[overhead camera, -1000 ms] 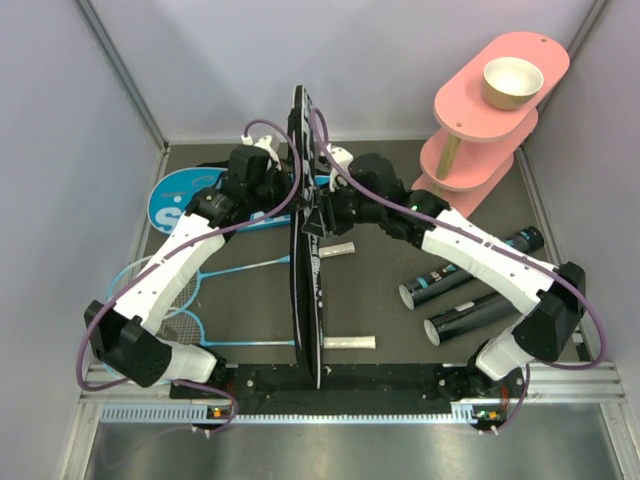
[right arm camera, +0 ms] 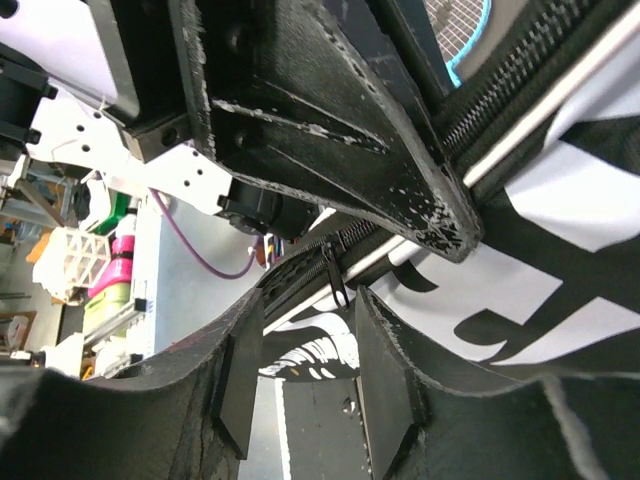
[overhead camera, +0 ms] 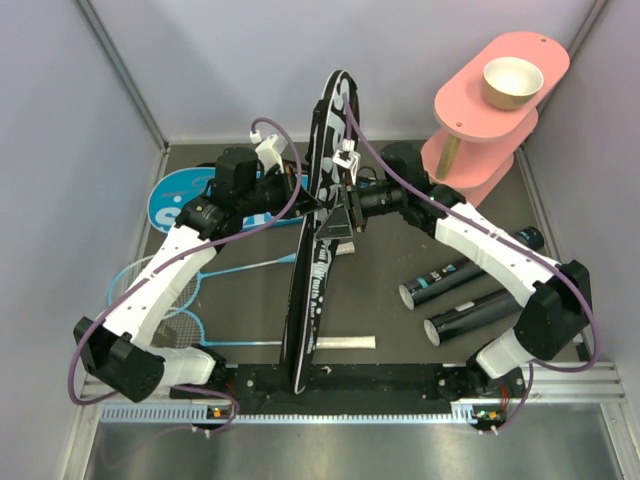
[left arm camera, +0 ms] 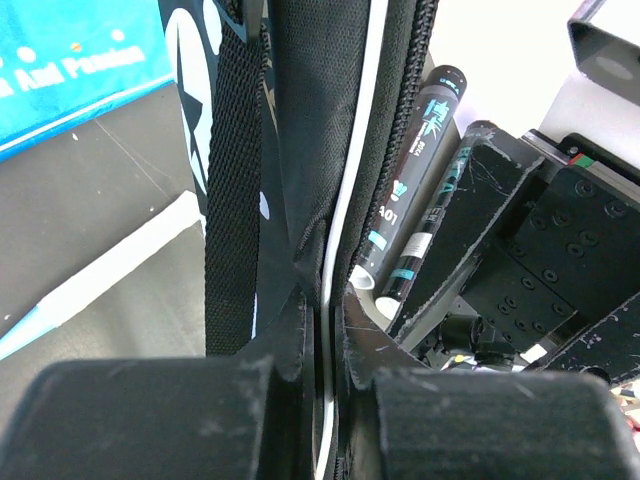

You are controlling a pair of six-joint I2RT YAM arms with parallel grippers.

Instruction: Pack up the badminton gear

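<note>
A long black bag with white print (overhead camera: 312, 285) is held up on edge between my arms in the top view. My left gripper is shut on the bag's edge, where white piping and zipper tape run between its fingers. In the right wrist view my right gripper stands part open beside the zipper, its tips close to a small dark zipper pull (right arm camera: 335, 278). Whether they touch the pull I cannot tell. Two rackets, with white handles (overhead camera: 345, 342) and blue shafts (overhead camera: 250, 267), lie on the floor; the bag hides part of them.
A blue printed case (overhead camera: 170, 205) lies at the back left. Two dark shuttle tubes (overhead camera: 440, 282) (overhead camera: 474, 316) rest at the right. Behind them stands a pink shelf (overhead camera: 475, 95) with a cream bowl (overhead camera: 511, 82). Bare floor shows between bag and tubes.
Over the last second the bag has tilted, its upper end shifting right and its lower end left. Both grippers moved slightly right with it.
</note>
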